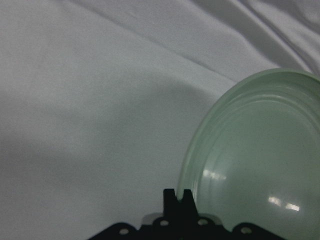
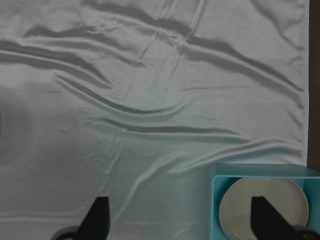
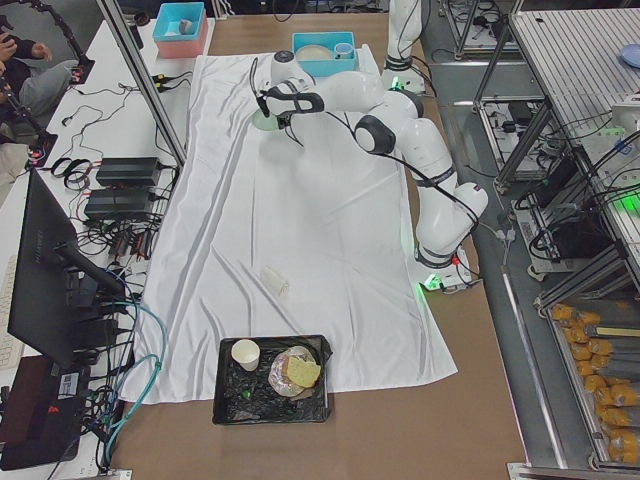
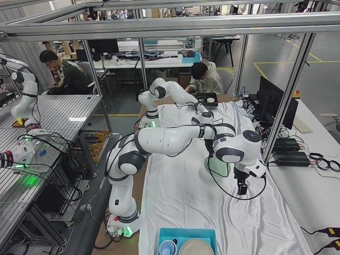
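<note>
A pale green plate [image 1: 265, 150] fills the right of the left wrist view, with my left gripper shut on its rim. In the camera right view the plate [image 4: 217, 169] is over the white cloth, partly behind the nearer arm. My right gripper stands open above the cloth near a blue bin [image 2: 220, 170], which holds a beige plate [image 2: 237, 210]. The camera right view also shows this bin [image 4: 187, 232], with a blue cup [image 4: 167, 247] inside.
At the other end of the cloth, a black tray [image 3: 240, 405] holds a white cup [image 3: 245, 352] and food items [image 3: 300, 370]. A small translucent item [image 3: 275, 280] lies on the cloth, whose middle is otherwise clear. Monitors and cables line one side.
</note>
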